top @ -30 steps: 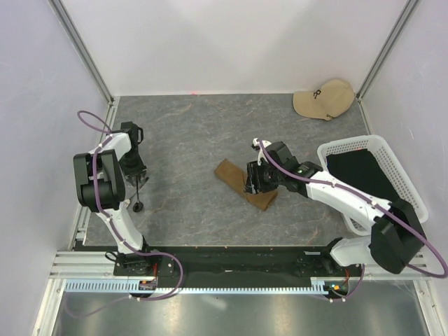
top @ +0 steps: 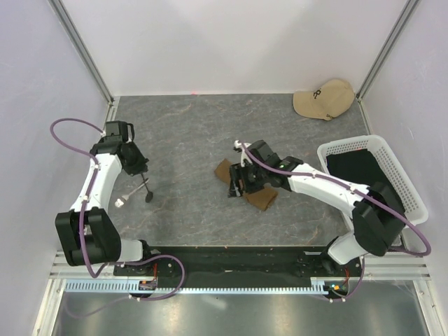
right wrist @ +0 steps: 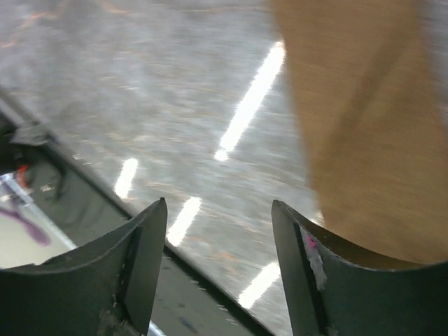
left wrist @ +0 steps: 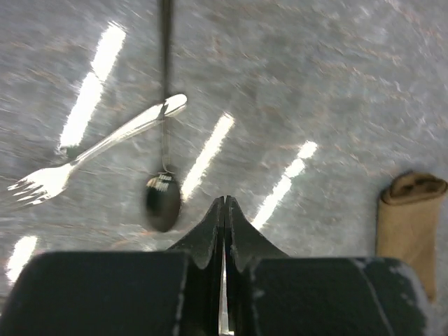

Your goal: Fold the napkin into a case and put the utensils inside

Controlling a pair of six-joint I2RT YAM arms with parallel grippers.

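The dark-handled spoon [left wrist: 162, 203] and the silver fork [left wrist: 115, 137] lie crossed on the tabletop in the left wrist view, left of my left gripper. That gripper is shut with its fingertips together and nothing between them. From above, the spoon bowl [top: 149, 197] shows just in front of the left gripper, with part of the fork [top: 122, 200] beside it. The folded brown napkin [top: 262, 198] lies mid-table, its end showing at the right of the left wrist view. My right gripper is open with a clear gap, hovering over the napkin's near side.
A white basket [top: 325, 150] with a dark inside stands at the right edge. A tan cap [top: 324, 100] lies at the back right. Bare grey table [top: 185, 154] stretches between the utensils and the napkin.
The left gripper went from open to shut; the spoon and fork now lie beside its fingers. As they closed, the left gripper's fingers missed both the spoon and the fork and met with nothing between them. The left arm shifted its pose, and the right arm moved left over the napkin.
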